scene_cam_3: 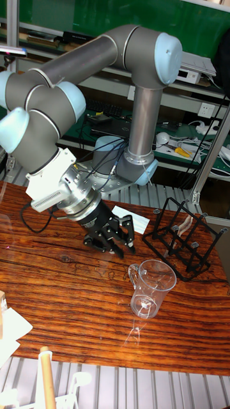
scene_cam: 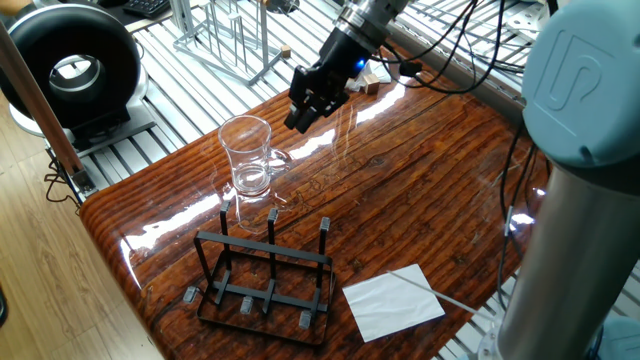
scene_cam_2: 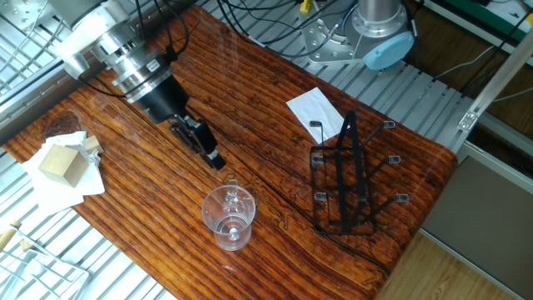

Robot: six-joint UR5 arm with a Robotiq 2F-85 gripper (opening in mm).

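Note:
A clear glass mug [scene_cam: 247, 158] stands upright on the wooden table, its handle [scene_cam: 279, 160] turned toward the gripper's side. My gripper [scene_cam: 297, 124] hangs above the table beside that handle, tilted downward and apart from the mug. In exterior view 3 its black fingers [scene_cam_3: 129, 235] look parted, with nothing seen between them. The same mug [scene_cam_2: 229, 218] is just past the fingertips in exterior view 2. A black wire rack [scene_cam: 265, 285] with several upright prongs stands empty on the table near the mug.
A white sheet [scene_cam: 393, 302] lies flat beside the rack. Wooden blocks [scene_cam_2: 64, 166] rest on white paper at another edge of the table. Cables [scene_cam: 470, 50] hang near the arm. The wood between the gripper and the white sheet is clear.

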